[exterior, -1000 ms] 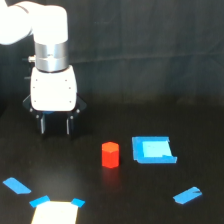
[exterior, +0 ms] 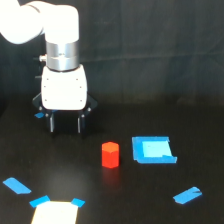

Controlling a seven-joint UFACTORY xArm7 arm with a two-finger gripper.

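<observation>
A small red block [exterior: 110,155] sits upright on the dark table, near the middle of the view. To its left and farther back, my gripper [exterior: 67,124] points down, its two fingers apart and nothing visible between them. A clear gap separates the gripper from the block. Right of the block lies a blue-bordered square [exterior: 142,141] with a pale centre.
Blue tape strips lie at the left [exterior: 16,186] and the lower right [exterior: 187,195]. A bright pale object [exterior: 55,213], cut off by the bottom edge, has blue tape at its corners. Dark table around the red block is clear.
My gripper has shifted a little to the right, nearer the red block. The block and the blue-bordered square have stayed in place.
</observation>
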